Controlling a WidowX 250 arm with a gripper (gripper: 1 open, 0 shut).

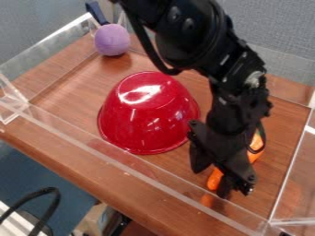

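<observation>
My black gripper [222, 171] is lowered at the right, just beside an orange carrot-like object [252, 147] that lies partly hidden behind it. Whether the fingers are shut on it cannot be told. An upturned red bowl [145, 111] rests on the wooden surface [76, 101] left of the gripper.
A purple round object [112, 40] with a dark stem sits at the back left. Clear low walls [288, 184] bound the wooden area. Free surface shows left of the bowl. Cables and a light box lie outside at the lower left.
</observation>
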